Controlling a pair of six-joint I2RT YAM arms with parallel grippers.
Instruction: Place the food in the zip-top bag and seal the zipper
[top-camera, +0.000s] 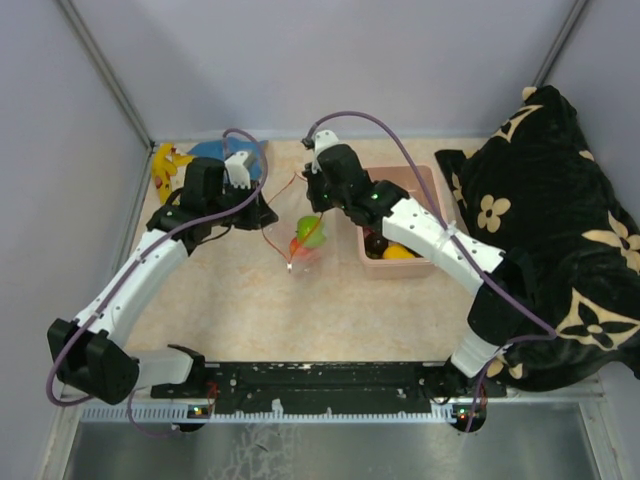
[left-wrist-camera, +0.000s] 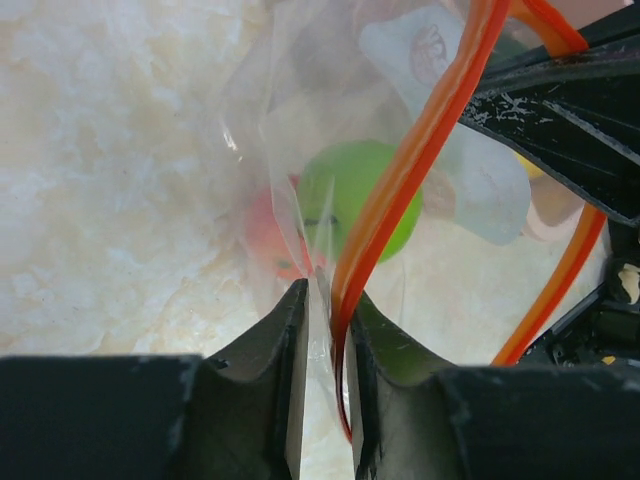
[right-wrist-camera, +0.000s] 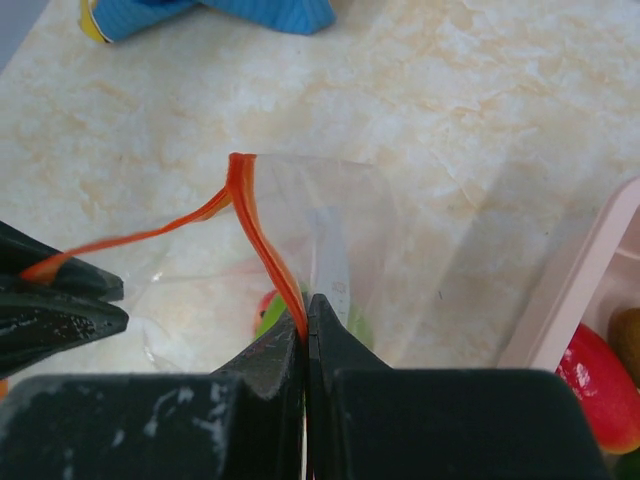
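The clear bag (left-wrist-camera: 255, 120) with an orange zip rim (left-wrist-camera: 405, 180) stands upright with its mouth spread between both grippers. Inside it rest a green food piece (top-camera: 311, 232) and a red one (left-wrist-camera: 270, 232). My left gripper (top-camera: 272, 214) is at the left of the mouth; its fingers (left-wrist-camera: 250, 390) are slightly apart, with the orange rim running through the narrow gap. At the right of the mouth, my right gripper is shut with the rim (right-wrist-camera: 262, 245) pinched between its fingertips.
A pink bin (top-camera: 432, 190) on the right holds more food, including a yellow piece (top-camera: 398, 252) and a red one (right-wrist-camera: 590, 385). Blue cloth (top-camera: 215, 150) and a yellow item (top-camera: 165, 170) lie at the back left. The front table area is bare.
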